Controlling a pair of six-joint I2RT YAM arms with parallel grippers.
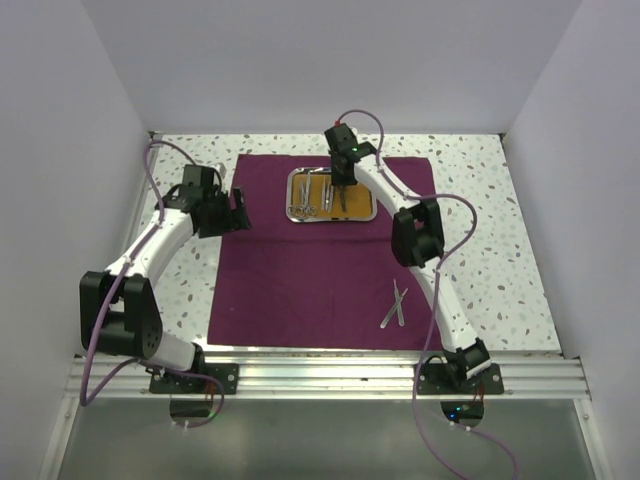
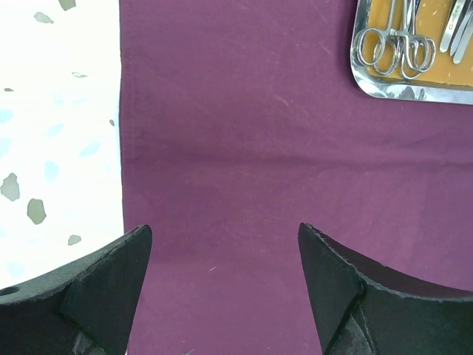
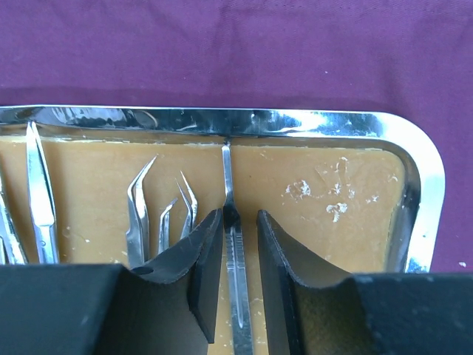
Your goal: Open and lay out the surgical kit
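In the right wrist view, my right gripper is part open over the tray, its fingertips on either side of a slim metal scalpel handle (image 3: 239,288). A small gap remains to the right of the handle; contact on the left side is hard to tell. The steel tray (image 1: 331,220) has an orange-brown bottom and holds scissor-like clamps (image 2: 403,44) and tweezers (image 3: 42,200). My left gripper stands wide open above the purple cloth (image 2: 236,148), left of the tray, with nothing between its fingers.
Two slim instruments (image 1: 394,308) lie crossed on the cloth at the lower right. The rest of the cloth's front half is bare. Speckled white table (image 1: 490,250) shows on both sides.
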